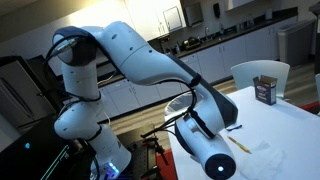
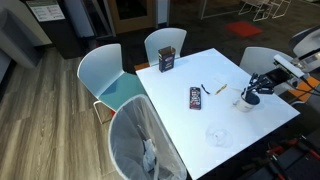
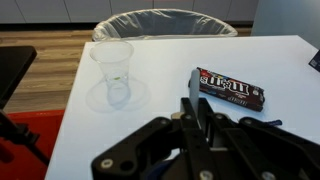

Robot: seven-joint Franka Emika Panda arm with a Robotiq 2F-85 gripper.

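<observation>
My gripper is shut on a slim grey object (image 3: 194, 88), which sticks up between its fingers in the wrist view; what kind of thing it is cannot be told. In exterior view 2 the gripper (image 2: 257, 84) is over a white cup (image 2: 243, 105) with a dark inside, near the table's right side. Whether it touches the cup does not show. The arm hides both fingertips and cup in exterior view 1.
A clear plastic cup (image 3: 116, 78) stands on a clear disc. A brown M&M's box (image 3: 231, 89), a yellow pen (image 2: 221, 88) and a dark pen (image 2: 205, 87) lie on the white table (image 2: 180, 120). A dark carton (image 2: 167, 58) stands far back. A lined bin (image 2: 140, 140) adjoins the edge.
</observation>
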